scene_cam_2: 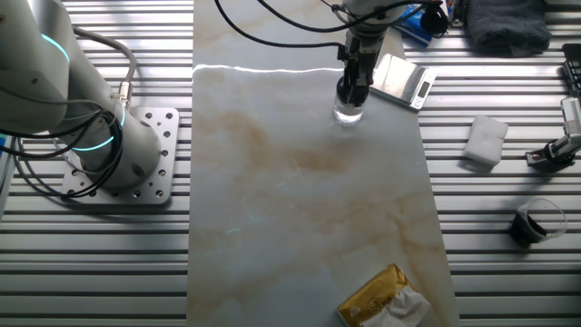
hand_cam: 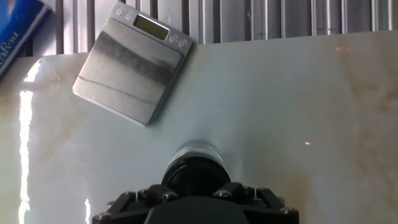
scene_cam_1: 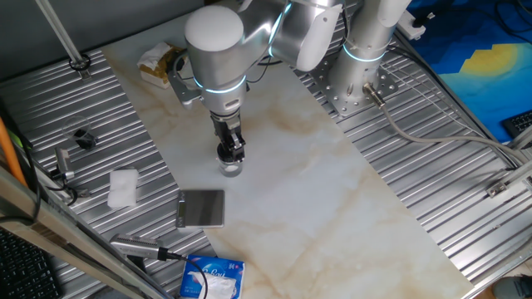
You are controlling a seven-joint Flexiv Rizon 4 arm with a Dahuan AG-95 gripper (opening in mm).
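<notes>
A small clear jar (scene_cam_2: 348, 116) with a black lid (hand_cam: 195, 177) stands upright on the marble-patterned board. My gripper (scene_cam_1: 232, 153) points down over it, its fingers (hand_cam: 231, 190) closed in against both sides of the lid. The lower clear part of the jar shows beneath the fingers in both exterior views. In the wrist view, the gripper's own body hides the near side of the lid.
Close to the jar lies a flat silver scale (scene_cam_1: 201, 208). A blue packet of tissues (scene_cam_1: 214, 277) is beyond it, and a gold packet (scene_cam_2: 386, 300) sits elsewhere on the board. Off the board are a white block (scene_cam_2: 487, 140) and a clear cup (scene_cam_2: 546, 219) with dark contents.
</notes>
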